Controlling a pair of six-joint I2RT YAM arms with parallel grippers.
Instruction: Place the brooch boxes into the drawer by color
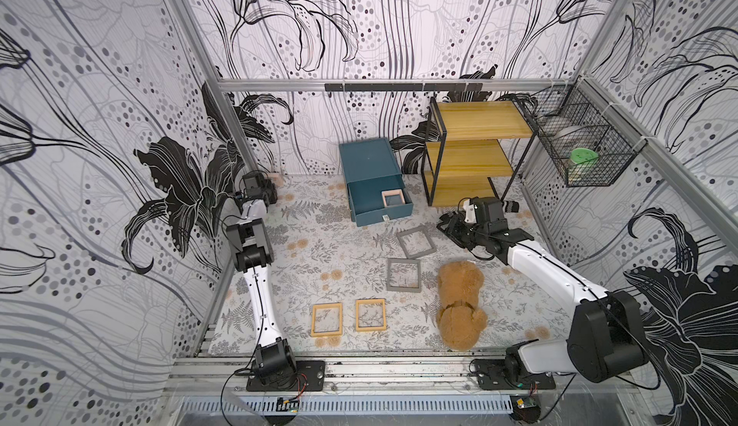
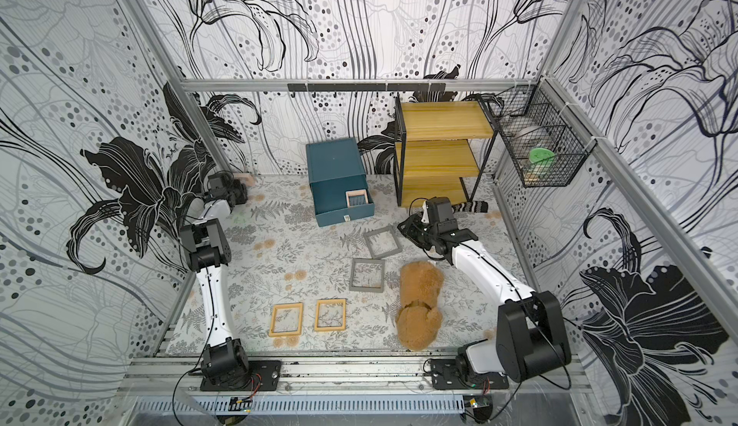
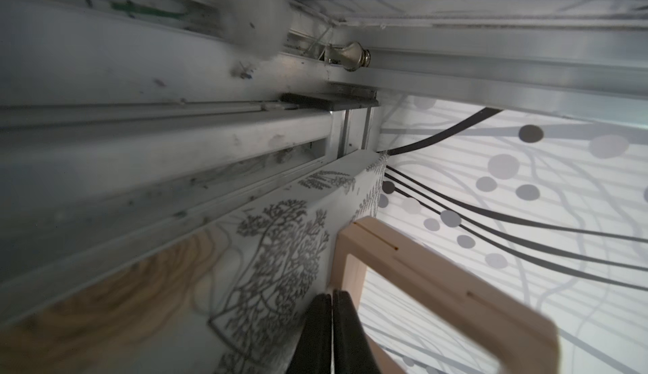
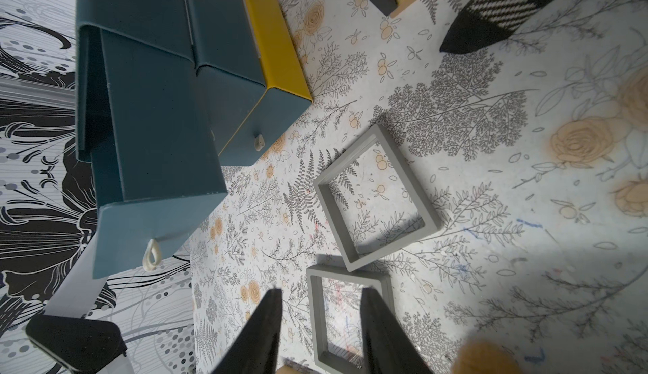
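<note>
At the far left edge of the table, my left gripper is shut, with nothing visible between its fingers. A pinkish wooden frame point(image 3: 438, 281) stands tilted past the fingertips; whether they touch it I cannot tell. Another pinkish frame point(image 1: 393, 198) is inside the pulled-out compartment of the teal drawer box point(image 1: 369, 157). My right gripper hangs open and empty over the table. Below it lie two grey frames point(image 4: 344, 242) point(image 4: 315, 313), close together. Toward the front, two yellow-wood frames point(image 1: 326, 319) point(image 1: 370, 314) lie side by side.
A brown plush toy point(image 1: 461, 303) lies at the front right. Behind the right gripper stands a black shelf with wooden boards point(image 1: 484, 122). A wire basket point(image 1: 588, 145) hangs on the right wall. The left-centre tabletop is clear.
</note>
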